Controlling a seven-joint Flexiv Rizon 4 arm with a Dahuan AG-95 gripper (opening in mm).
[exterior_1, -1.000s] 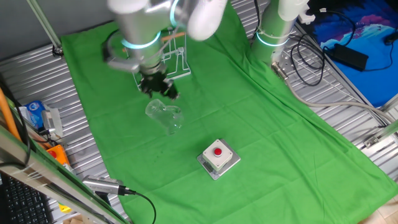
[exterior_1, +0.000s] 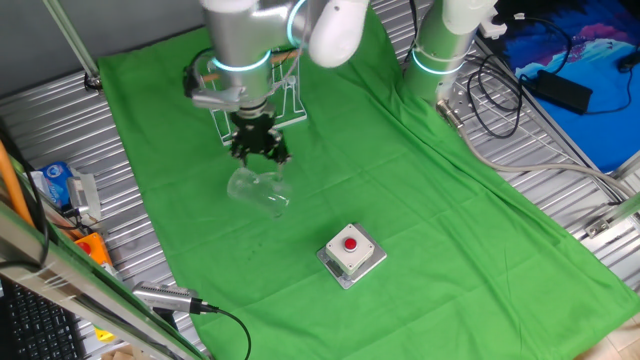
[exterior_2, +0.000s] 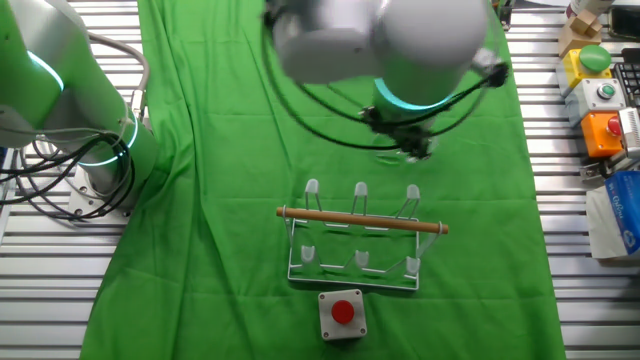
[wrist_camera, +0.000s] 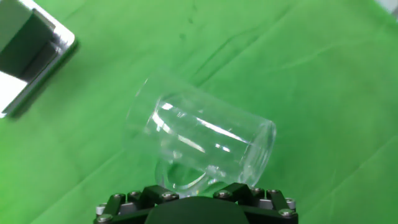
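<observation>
A clear glass mug (exterior_1: 256, 190) lies on its side on the green cloth. In the wrist view the mug (wrist_camera: 211, 137) has its handle (wrist_camera: 180, 177) turned toward the bottom edge, close to my gripper. Seen from exterior view 1, the gripper (exterior_1: 261, 161) is just above and behind the mug, with its dark fingers spread apart. Nothing shows between them. Whether the fingers touch the mug cannot be told. The arm hides the mug in exterior view 2.
A white wire rack (exterior_2: 355, 283) with a wooden bar (exterior_2: 362, 219) stands behind the gripper. A red push button box (exterior_1: 350, 250) sits to the mug's front right. The cloth (exterior_1: 450, 270) on the right is clear.
The gripper shifted slightly right. The mug's outline has moved a little and looks turned compared with about a second ago.
</observation>
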